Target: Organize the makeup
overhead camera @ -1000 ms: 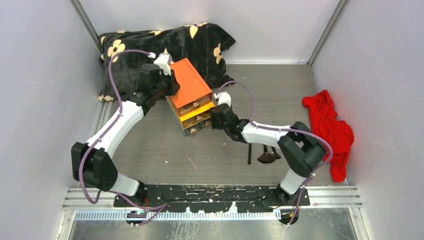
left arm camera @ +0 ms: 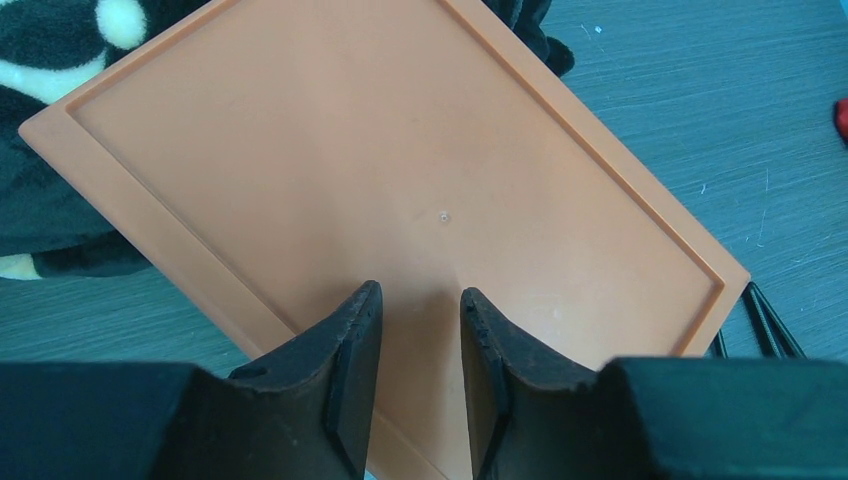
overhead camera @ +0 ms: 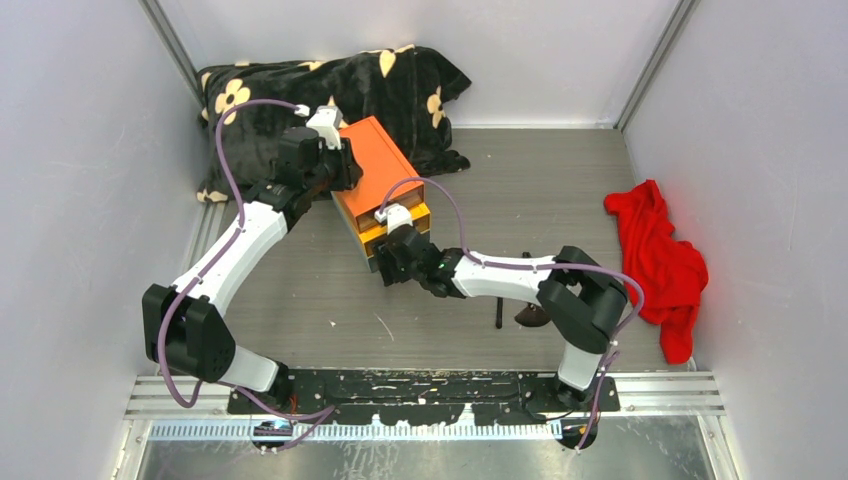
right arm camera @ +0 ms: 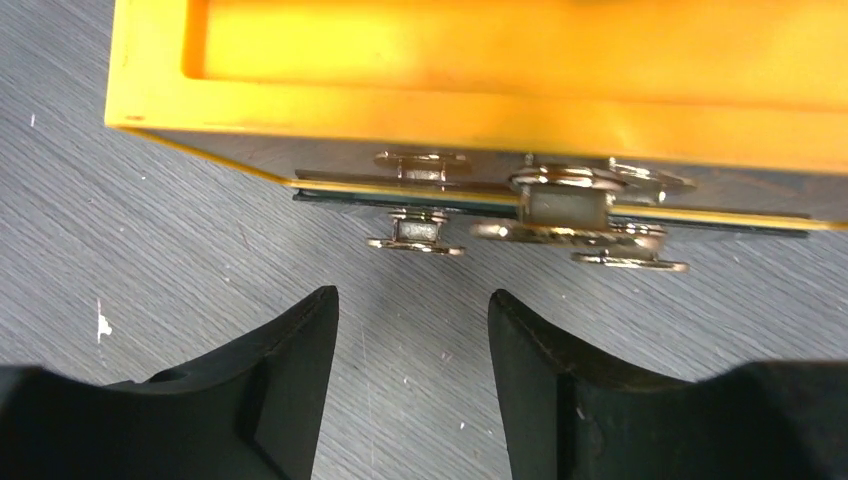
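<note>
An orange-topped drawer box (overhead camera: 385,150) stands at centre-back, its yellow drawer (right arm camera: 480,110) pulled slightly out, with metal knobs (right arm camera: 560,205) along the front. My left gripper (overhead camera: 345,170) is on or just over the lid (left arm camera: 443,150), fingers slightly apart, with nothing visible gripped. My right gripper (overhead camera: 390,262) is at the box front; in the right wrist view it stands open just short of the knobs, nothing between its fingers.
Black makeup brushes (overhead camera: 530,315) lie on the right of the floor, partly behind my right arm. A red cloth (overhead camera: 655,265) lies at far right; a black flowered blanket (overhead camera: 260,110) is behind the box.
My right gripper has moved left and toward the near side, round to the drawer fronts. The left arm and the box look unchanged.
</note>
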